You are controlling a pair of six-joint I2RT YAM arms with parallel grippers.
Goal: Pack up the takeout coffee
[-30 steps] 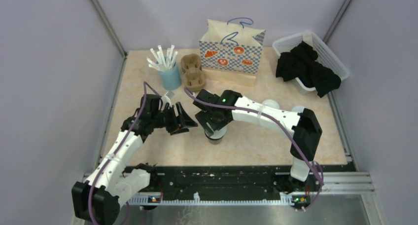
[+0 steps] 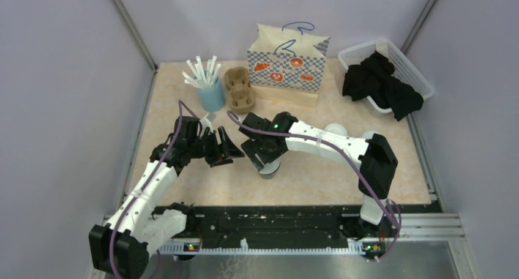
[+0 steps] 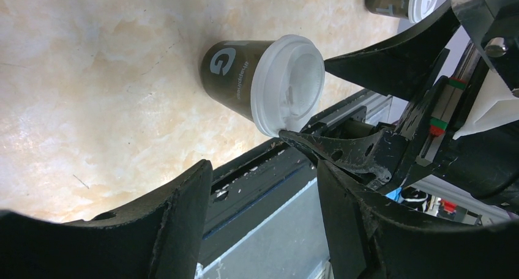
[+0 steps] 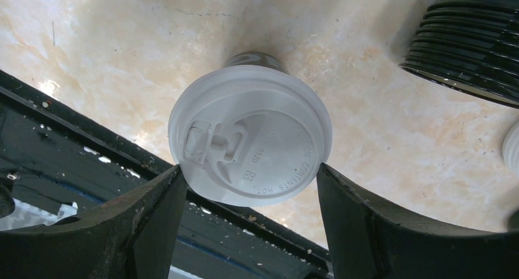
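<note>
A dark paper cup [image 3: 229, 77] printed with a white G stands on the table near its front edge. On its mouth sits a white plastic lid [image 4: 254, 141], whose raised drinking tab shows in the right wrist view. My right gripper is shut on the lid, with one fingertip at each side of the rim. To the left of the cup, my left gripper [image 2: 234, 155] is open, and nothing lies between its fingers. In the top view the right hand covers part of the lid. At the back is the checkered paper bag [image 2: 286, 70], with a brown cup carrier [image 2: 240, 90] beside it.
A blue holder [image 2: 212, 98] of white-wrapped sticks stands at the back left. A white basket [image 2: 412, 74] with black cloth is at the back right. Stacked dark cups [image 4: 468, 46] and another lidded cup [image 3: 392, 0] stand farther right.
The right gripper and the lidded cup have shifted very slightly. The left arm looks almost still, and the other things have stayed in place.
</note>
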